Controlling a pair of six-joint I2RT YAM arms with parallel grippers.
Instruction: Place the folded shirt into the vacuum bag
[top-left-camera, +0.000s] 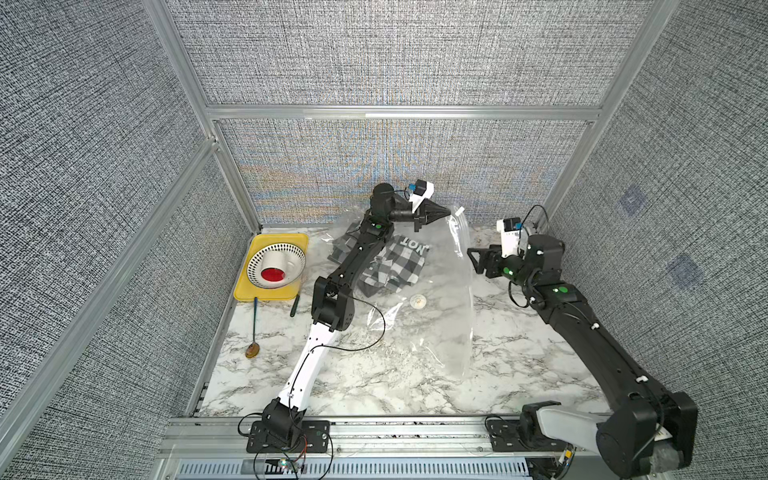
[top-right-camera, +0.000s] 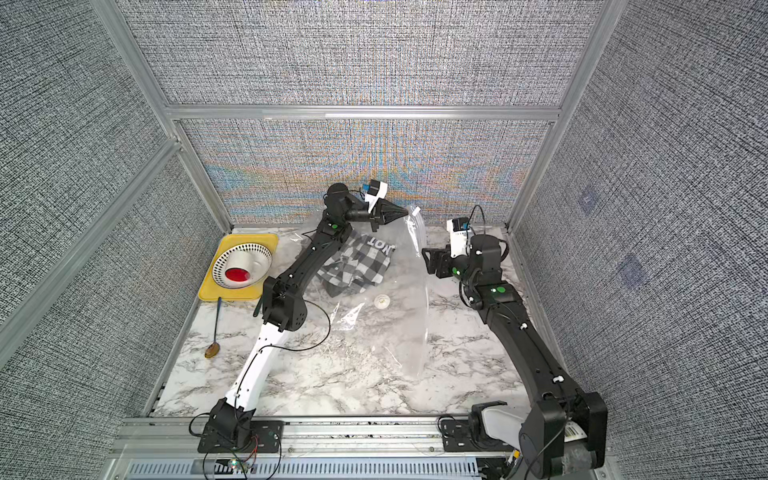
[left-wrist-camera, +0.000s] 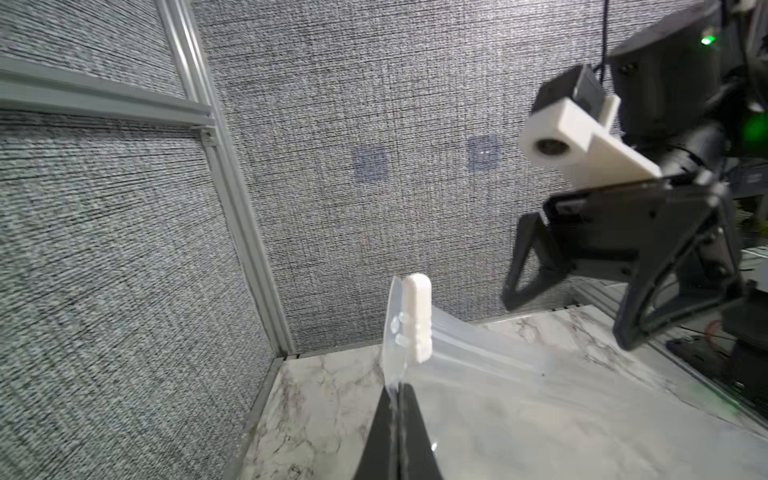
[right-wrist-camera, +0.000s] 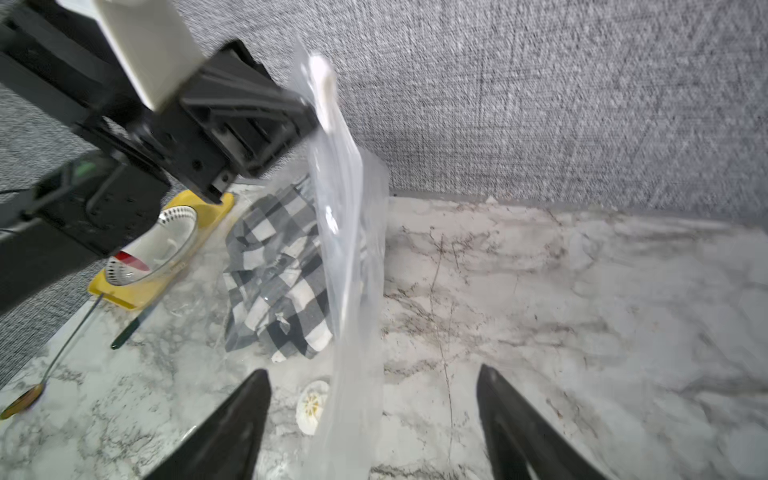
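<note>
The clear vacuum bag (top-left-camera: 444, 320) spreads over the middle of the table, its right-hand edge raised at the back. At the back corner, beside the white zip slider (left-wrist-camera: 417, 316), my left gripper is shut on the thin film. The grey-and-white checked folded shirt (top-right-camera: 356, 264) lies behind the left forearm, apparently within the bag's outline; whether film covers all of it, I cannot tell. My right gripper (top-left-camera: 473, 260) stands open just right of the bag's edge. In the right wrist view, the fingers (right-wrist-camera: 232, 424) are wide apart, and bag film shows beyond them.
A round white valve (top-left-camera: 418, 301) sits on the bag. To the left, a yellow tray (top-left-camera: 242, 280) carries a bowl and a cup, with a wooden spoon (top-left-camera: 253, 349) and a dark-handled utensil (top-left-camera: 295, 305) in front. The table right of the bag is clear.
</note>
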